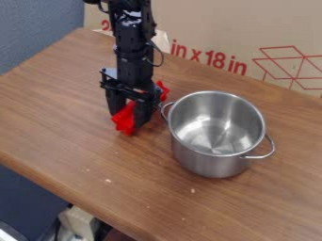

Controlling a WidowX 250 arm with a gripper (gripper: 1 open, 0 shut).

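My black gripper [134,105] is down over a red object [124,120] on the wooden table, shut on it, with red parts showing on both sides of the fingers. The object's full shape is hidden by the gripper. A steel pot [217,134] with side handles stands just right of it, one handle close to the red object.
The table [75,141] is clear to the left and in front. A cardboard board [251,38] with red printing stands along the back. The table's edge drops off at the lower left.
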